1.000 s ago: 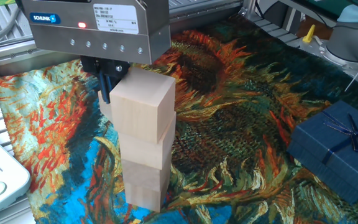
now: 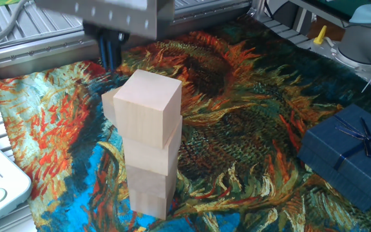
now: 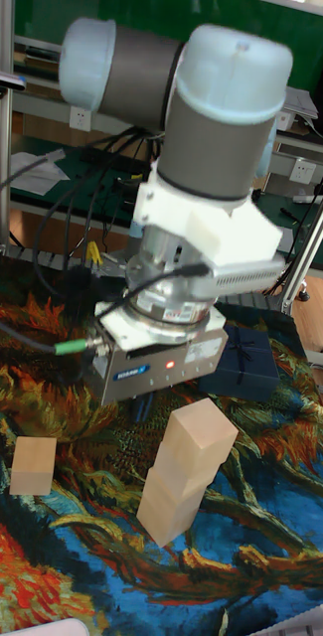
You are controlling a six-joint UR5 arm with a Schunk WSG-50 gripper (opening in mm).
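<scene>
A tower of several pale wooden blocks (image 2: 148, 119) stands upright on the patterned cloth, its blocks slightly out of line; the tower (image 3: 183, 475) also shows in exterior view 3. A lone wooden block (image 3: 33, 466) rests apart from it, mostly hidden behind the tower in exterior view 2, where only an edge of that block (image 2: 109, 107) shows. My gripper (image 2: 110, 64) hangs above the cloth behind the tower, dark fingers close together and pointing down. In exterior view 3 the gripper (image 3: 142, 411) is between the lone block and the tower, higher than both. Nothing shows between its fingers.
A dark blue box with a ribbon (image 2: 353, 154) sits at the right of the cloth. At the left edge is a white device (image 2: 0, 183). Cloth between tower and box is clear. Metal rails (image 2: 37, 53) border the cloth at the back.
My gripper has risen, its fingertips moving up from beside the tower's top block to above the lone block's visible edge. The blocks and the box have not moved.
</scene>
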